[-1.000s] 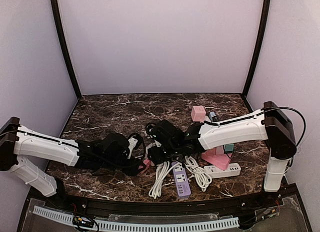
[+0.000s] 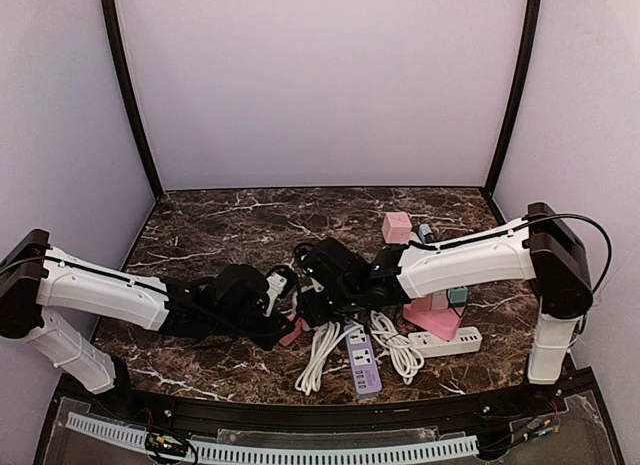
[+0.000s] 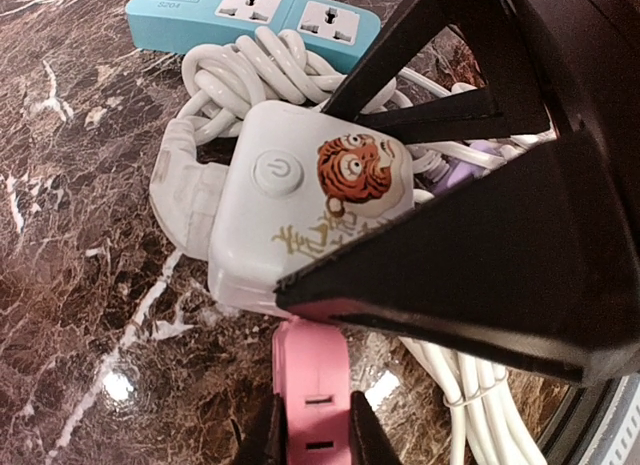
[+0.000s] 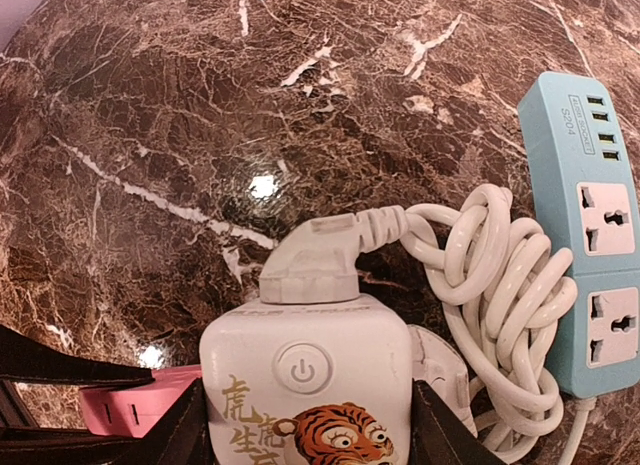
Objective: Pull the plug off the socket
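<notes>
The pink plug (image 3: 313, 370) stands against the side of the white cube socket (image 3: 275, 220), which carries a power mark and a tiger print. My left gripper is shut on the plug, one dark fingertip on either side. In the right wrist view, the plug (image 4: 140, 397) shows at the lower left, between the left fingers. The cube (image 4: 310, 330) is gripped by my right gripper, its pads at both sides. Where plug and cube meet is partly hidden by a right finger in the left wrist view.
A white coiled cord (image 4: 500, 305) runs from the cube beside a blue power strip (image 4: 570, 165). In the top view, a purple strip (image 2: 362, 360), a white strip (image 2: 450, 341) and pink blocks (image 2: 397, 227) lie to the right. The back left of the marble table is clear.
The left arm shifted slightly.
</notes>
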